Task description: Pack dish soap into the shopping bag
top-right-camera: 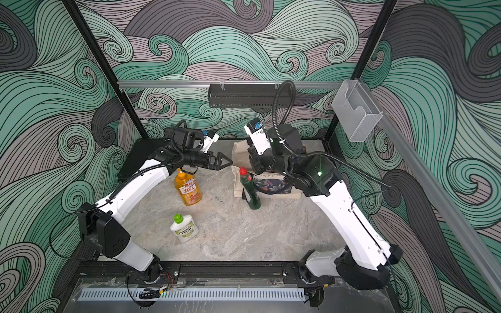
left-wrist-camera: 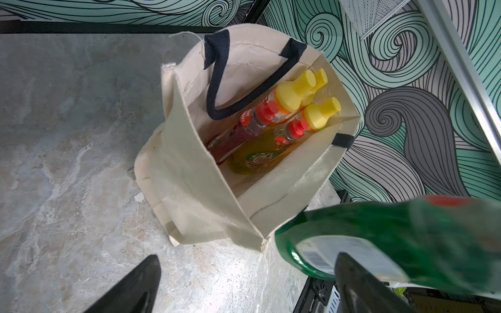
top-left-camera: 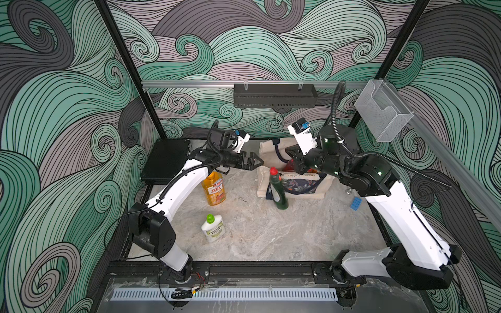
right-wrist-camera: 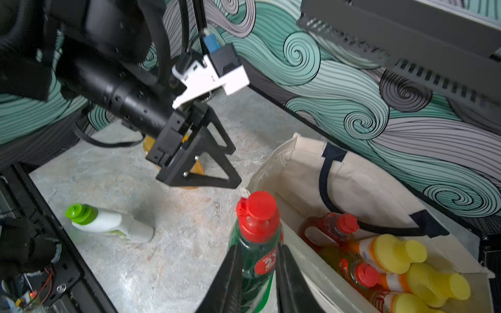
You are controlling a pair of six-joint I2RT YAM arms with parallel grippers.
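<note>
A dark green, red-capped dish soap bottle (top-left-camera: 279,192) stands tilted in front of the cream shopping bag (left-wrist-camera: 193,187). It lies blurred and large across the lower right of the left wrist view. My right gripper points at its neck in the right wrist view, but both top views show the cap left of the fingers, with a gap. Whether the fingers touch the bottle cannot be told. Open and empty, my left gripper hangs left of the bag. An orange soap bottle (top-left-camera: 214,188) and a white, green-capped bottle (top-left-camera: 213,229) stand on the left.
Inside the bag are several bottles, such as a yellow-capped one (left-wrist-camera: 294,94) and a red-capped one (left-wrist-camera: 250,122). A black box (top-left-camera: 165,160) sits at the back left. A blue block (top-left-camera: 356,203) is at the right. The front middle table (top-left-camera: 261,237) is clear.
</note>
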